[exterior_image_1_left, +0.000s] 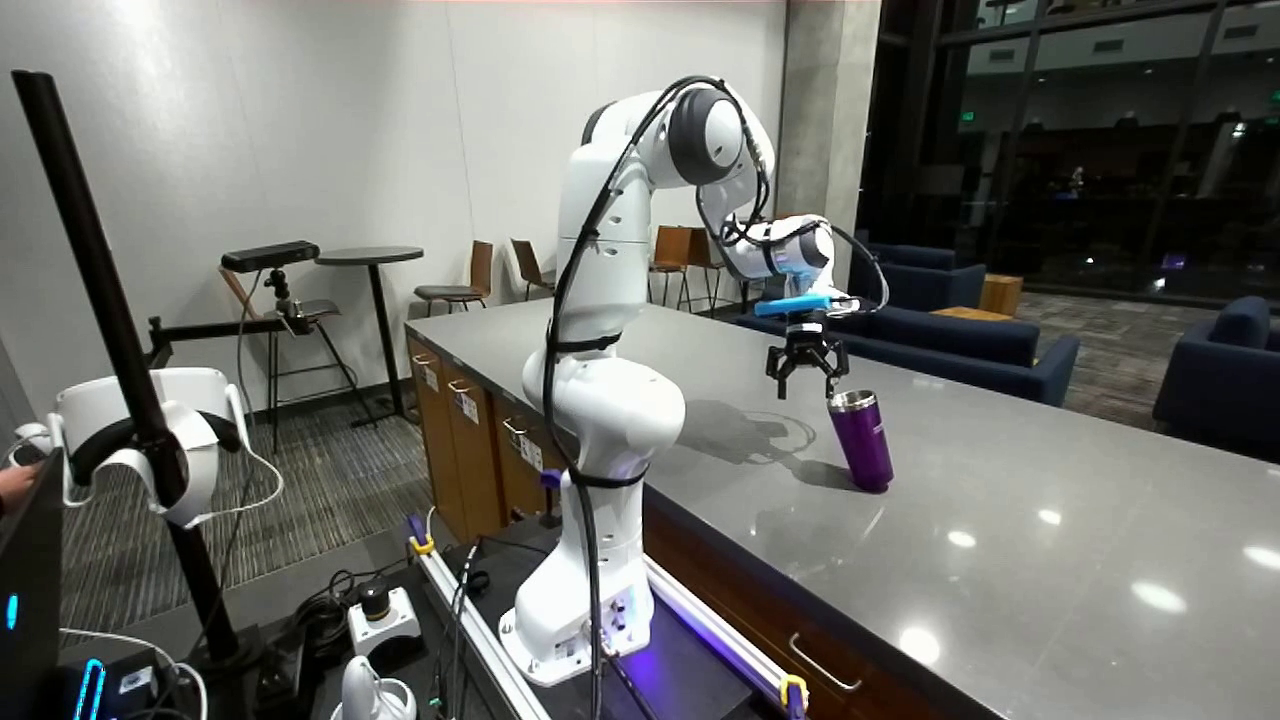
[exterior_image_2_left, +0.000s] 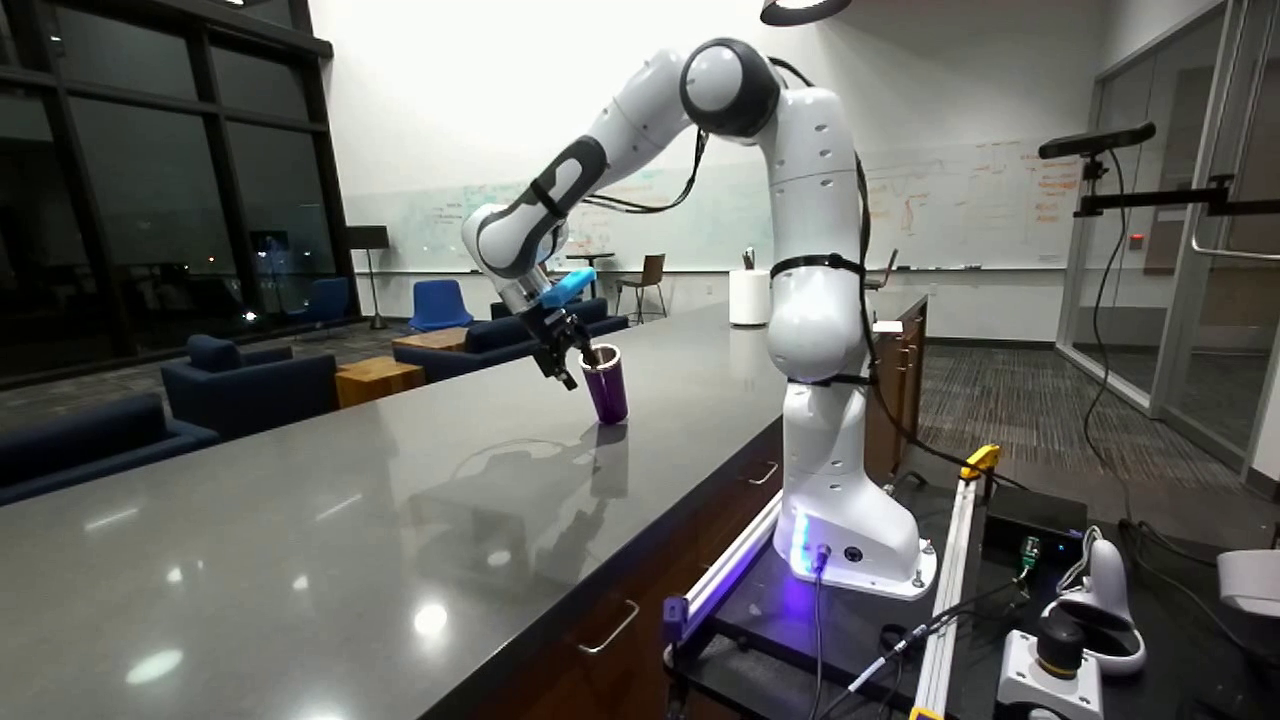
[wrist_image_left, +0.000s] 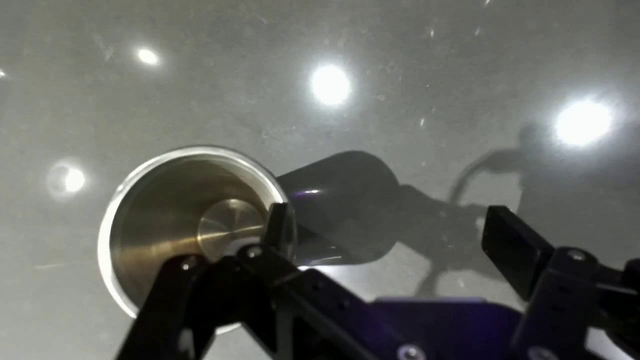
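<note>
A purple tumbler (exterior_image_1_left: 861, 444) with a bare metal rim stands tilted on the grey counter (exterior_image_1_left: 1056, 540). Its top leans toward the robot base in exterior view 1. My gripper (exterior_image_1_left: 806, 384) is open at the height of that rim. From the wrist, the open mouth of the tumbler (wrist_image_left: 180, 234) fills the lower left, and its metal inside is empty. One of the fingers (wrist_image_left: 277, 225) overlaps the right side of the rim, seemingly just inside it; the other finger lies well to the right, outside the tumbler. Nothing shows gripped between them.
Around the tumbler the counter is bare, with bright light reflections and the arm's shadow. In exterior view 2, a white container (exterior_image_2_left: 750, 298) stands farther along the counter, behind the arm. The counter's front edge (exterior_image_2_left: 576, 588) runs above wooden drawers.
</note>
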